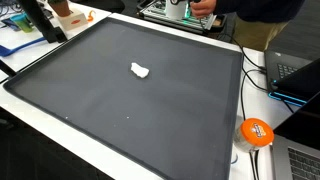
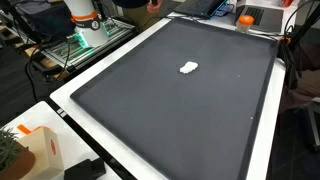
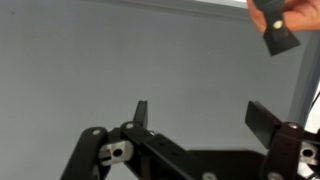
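A small white lump (image 1: 140, 70) lies on the dark grey board, towards its back in exterior view 1. The same white lump (image 2: 188, 68) appears above the middle of the board in exterior view 2. My gripper stands open in the wrist view, its black fingers wide apart, with only plain grey surface between them. The white lump is outside the wrist view. Neither exterior view clearly shows the gripper, so its distance from the lump cannot be judged.
The board (image 2: 170, 120) is otherwise clear. An orange-lidded jar (image 1: 254, 134) stands beside it, near laptops. A black object (image 3: 279, 35) against something skin-coloured shows at the wrist view's upper right. A person's hand (image 1: 204, 7) is near the robot's base. A plant pot (image 2: 14, 155) stands at one side.
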